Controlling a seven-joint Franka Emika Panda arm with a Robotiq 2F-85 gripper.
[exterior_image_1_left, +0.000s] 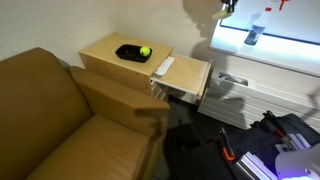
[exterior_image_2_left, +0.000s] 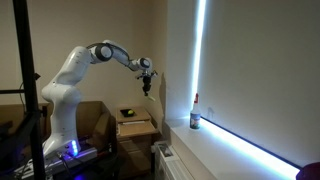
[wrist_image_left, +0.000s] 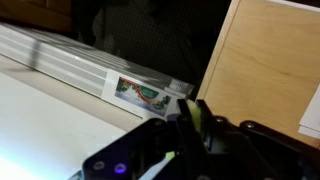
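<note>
My gripper is shut on a yellow-green object (wrist_image_left: 194, 118), partly hidden by the dark fingers in the wrist view. High at the top edge of exterior view 1, the same yellowish object (exterior_image_1_left: 221, 15) hangs below the gripper, near the window's left side. Exterior view 2 has the gripper (exterior_image_2_left: 147, 78) raised over the right of the wooden cabinet, the held piece dangling under it. What exactly the object is cannot be made out.
On the cabinet (exterior_image_1_left: 100, 47) sit a black tray (exterior_image_1_left: 128, 52) with a yellow-green ball (exterior_image_1_left: 145, 51) and a white sheet (exterior_image_1_left: 164, 66). A bottle (exterior_image_2_left: 195, 112) stands on the windowsill (exterior_image_2_left: 225, 150). A brown sofa (exterior_image_1_left: 75, 125) fills the left.
</note>
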